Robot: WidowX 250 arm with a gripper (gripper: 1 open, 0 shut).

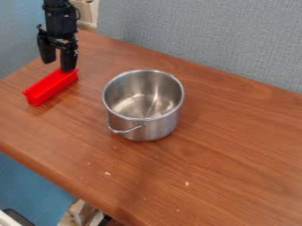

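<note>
My black gripper point(58, 55) hangs at the upper left with its fingers open, just above and behind the far end of a long red block point(49, 86) lying on the wooden table near its left edge. Whether the fingertips touch the block is hard to tell. A steel pot point(143, 105) with a wire handle stands to the right of the block, apart from it, and looks empty.
The wooden table point(224, 168) is clear to the right and front of the pot. A grey padded wall point(213, 35) runs along the back, and the table's left edge drops off beside the block.
</note>
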